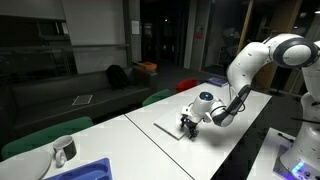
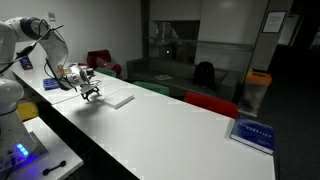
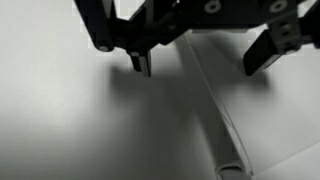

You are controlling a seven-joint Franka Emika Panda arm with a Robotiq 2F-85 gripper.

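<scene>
A flat white object (image 1: 170, 126) lies on the white table, and its pale slab shape also shows in the second exterior view (image 2: 118, 101). My gripper (image 1: 190, 130) is low over the table at the slab's near right end. In the wrist view my gripper is open, its two dark fingers well apart. The white object's rounded edge (image 3: 212, 95) runs between and below them. Whether the fingers touch it cannot be told.
On the left stand a mug (image 1: 65, 149), a blue tray (image 1: 88, 172) and a white round-edged item (image 1: 27, 163). A blue book-like item (image 2: 251, 135) lies at the table's far end. Chairs line the back edge. The table's middle is clear.
</scene>
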